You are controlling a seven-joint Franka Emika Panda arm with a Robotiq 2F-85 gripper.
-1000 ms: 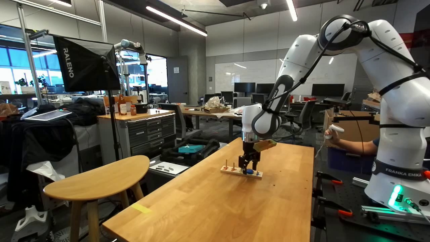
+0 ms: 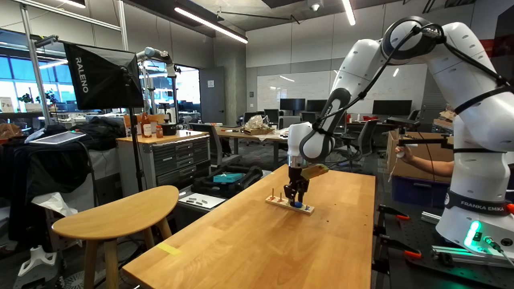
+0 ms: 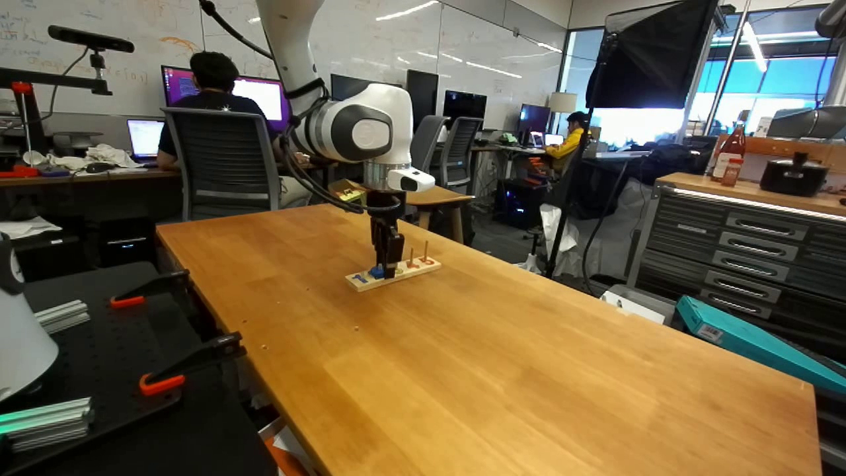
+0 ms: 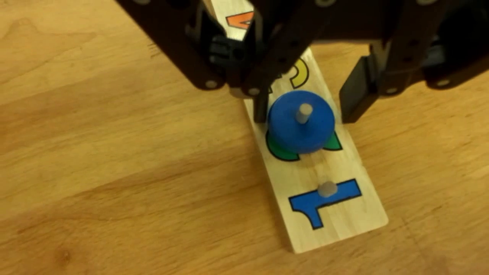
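A wooden board (image 4: 339, 224) with printed numbers and upright pegs lies on the table. In the wrist view a blue ring (image 4: 293, 133) sits around the peg at the green number, low on the board. My gripper is around this ring, one finger on each side. The left finger meets the ring's edge; a thin strip shows by the right pad (image 4: 358, 89), so its contact is unclear. The peg by the blue 1 (image 4: 327, 188) is bare. In exterior view 2 the gripper (image 3: 384, 272) points straight down over the board (image 3: 404, 275).
The wooden table (image 2: 250, 245) is clear around the board. Clamps with orange handles (image 3: 162, 385) hold on at the table's robot-side edge. A wooden stool (image 2: 118, 209) stands apart from the table. A person's hand (image 2: 407, 153) holds a white controller beside the arm.
The fingers have drawn closer together around the blue ring. The board's pegged end has shifted a little. The person's hand has moved.
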